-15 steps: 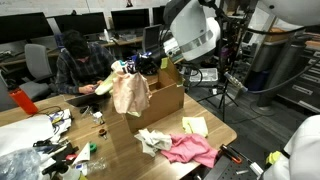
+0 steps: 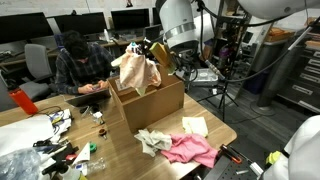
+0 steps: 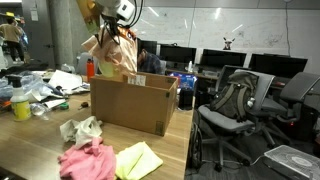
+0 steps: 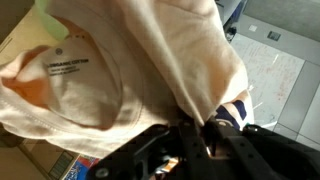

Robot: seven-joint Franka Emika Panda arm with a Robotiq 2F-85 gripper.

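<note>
A pale peach cloth point(image 2: 134, 72) hangs bunched from my gripper point(image 2: 138, 48), which is shut on it. In the second exterior view the cloth point(image 3: 112, 52) is over the open top of the cardboard box point(image 3: 125, 106), its lower part near the rim. Up close, the wrist view shows the cloth point(image 4: 120, 75) with printed lettering, gathered at the dark fingers point(image 4: 160, 145). Its folds hide part of the fingertips. On the table before the box point(image 2: 155, 110) lie a white cloth point(image 2: 154, 141), a pink cloth point(image 2: 190, 149) and a yellow cloth point(image 2: 195, 126).
Tools and small parts clutter the table left of the box, along with a clear plastic bag point(image 2: 20, 164). A bottle point(image 3: 20, 101) stands at the far left in the second exterior view. Behind the table sits a person point(image 2: 83, 67).
The gripper has carried the cloth up and to the right, from hanging at the box's left front side to above its opening. The cloths on the table have not moved.
</note>
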